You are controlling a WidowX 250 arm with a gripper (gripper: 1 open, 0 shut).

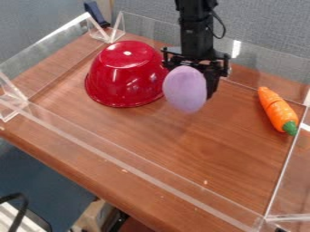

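The black robot arm reaches down from the top centre to its gripper, which is beside a pale purple oval object. That object hangs just below and in front of the gripper, right of a red upturned bowl. The purple object hides the fingertips, so how the fingers stand is unclear.
An orange toy carrot with a green end lies at the right of the wooden table. Clear plastic walls border the table. The front and middle of the table are clear.
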